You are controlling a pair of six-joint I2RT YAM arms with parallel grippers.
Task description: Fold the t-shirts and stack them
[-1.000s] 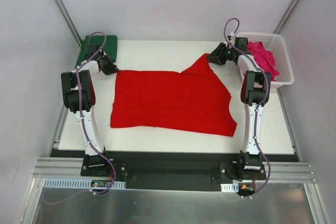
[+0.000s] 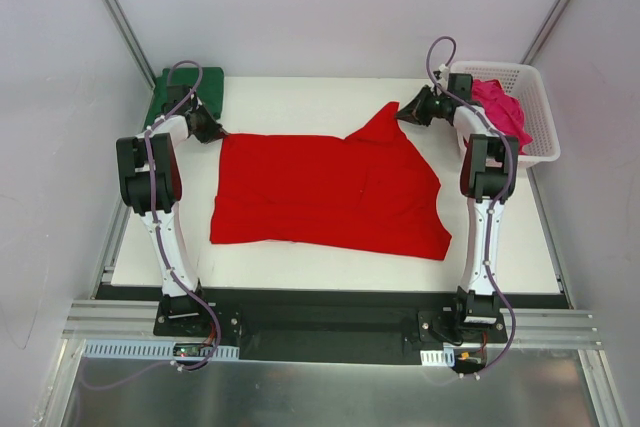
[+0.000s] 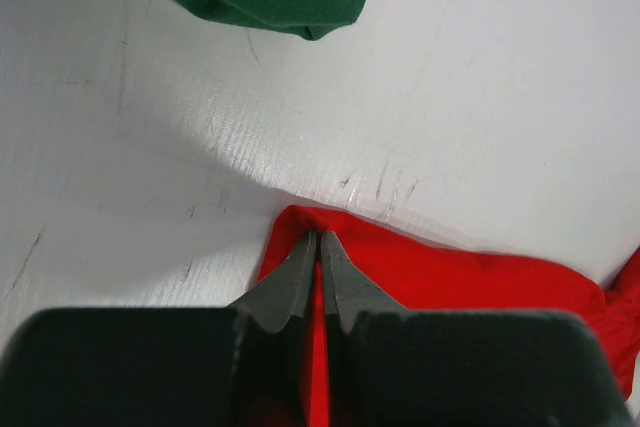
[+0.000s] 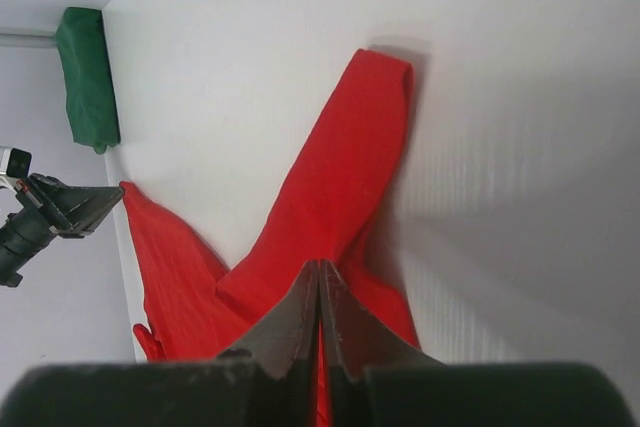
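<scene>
A red T-shirt (image 2: 320, 192) lies spread on the white table, its upper right part a narrow piece pointing toward the back (image 4: 340, 137). My left gripper (image 2: 220, 133) is shut at the shirt's back left corner; whether cloth is between its tips is hard to tell. My right gripper (image 2: 400, 113) is shut above the upper right piece, with nothing seen between its fingers.
A folded green cloth (image 2: 160, 97) lies at the back left, under and behind my left arm. A white basket (image 2: 540, 117) holding pink cloth (image 2: 500, 107) stands at the back right. The table's back middle is clear.
My right gripper has shifted very slightly and now looks shut, where about a second ago it looked wider. Its fingers missed the shirt's upper right piece as they closed, and they caught no cloth. The shirt and my left arm have not visibly moved.
</scene>
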